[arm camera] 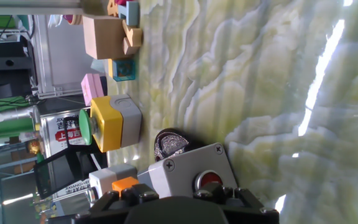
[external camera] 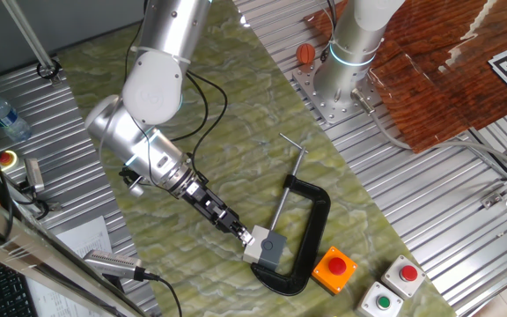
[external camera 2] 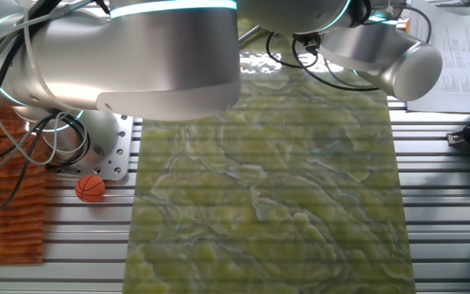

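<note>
In exterior view 1, my gripper (external camera: 246,236) points down to the right, its tips at the near edge of a white-and-grey box (external camera: 272,250). That box lies beside the lower arm of a black C-clamp (external camera: 317,231), whose screw reaches toward the upper right. Dark gripper parts show along the bottom of the wrist view. Just beyond them stands a pale grey box (arm camera: 188,167) with a red button (arm camera: 210,179). Whether the fingers are open or shut on the box cannot be made out. Exterior view 2 does not show the gripper.
Right of the clamp sit an orange box (external camera: 327,278) with a red button, a white red-button box (external camera: 399,283) and a green-button box (external camera: 374,309). A yellow box (arm camera: 108,121) and wooden blocks (arm camera: 103,37) line the wrist view's left. Much of the green mat (external camera 2: 268,188) is clear.
</note>
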